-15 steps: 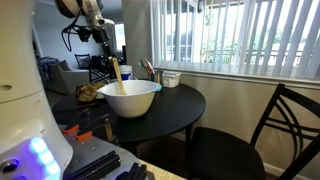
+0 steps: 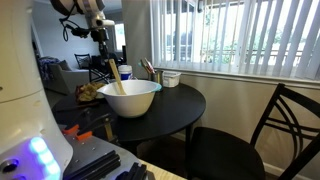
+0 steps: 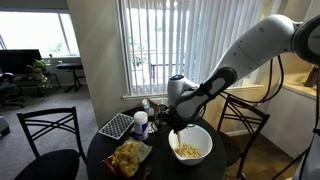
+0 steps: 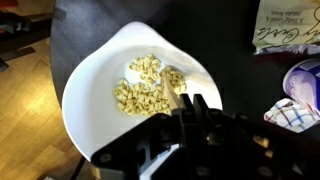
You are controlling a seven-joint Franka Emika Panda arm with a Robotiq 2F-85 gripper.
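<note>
A white bowl (image 2: 140,103) stands on the dark round table, and pale ring-shaped pieces (image 4: 135,97) lie scattered over its bottom. My gripper (image 3: 178,127) is above the bowl, shut on a light wooden utensil (image 2: 116,74). The utensil reaches down into the bowl, leaning slightly. In the wrist view, its lower part (image 4: 171,97) is among the pieces near the bowl's right side. Dark gripper parts cover the bowl's lower right there, so the grip itself is mostly hidden.
An orange-yellow bag (image 3: 127,157) lies on the table beside the bowl. Farther back are a white container (image 3: 141,119) and a rack (image 3: 116,126). Black chairs (image 2: 228,150) stand around the table. Bare tabletop (image 2: 183,107) shows right of the bowl in exterior view 1.
The arm has shifted slightly in exterior view 1, and the utensil's upper end has tipped a little to the left. The bowl stays in place.
</note>
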